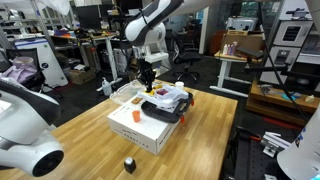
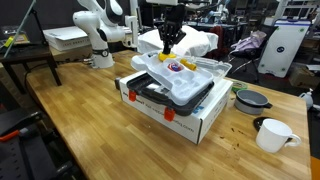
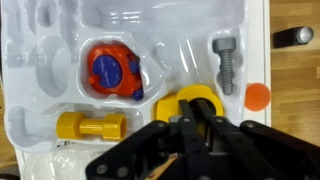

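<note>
A white molded tray (image 3: 140, 18) fills much of the wrist view. Its compartments hold a red and blue piece (image 3: 112, 70), a yellow dumbbell-shaped piece (image 3: 92, 126) and a grey bolt (image 3: 226, 65). At the bottom, my gripper is shut on a round yellow piece (image 3: 172, 106), its black fingers covering part of it. From the second exterior view, the gripper (image 2: 166, 50) points down at the far side of the tray (image 2: 200, 76), which looks tilted above a black-rimmed box (image 2: 172, 122). Whether the yellow piece is clear of the tray cannot be told.
An orange round thing (image 3: 257, 97) and a small dark cylinder (image 3: 292, 36) lie beside the tray. A white mug (image 2: 274, 135) and a grey pot (image 2: 251, 102) stand to the right. The table's front is bare wood.
</note>
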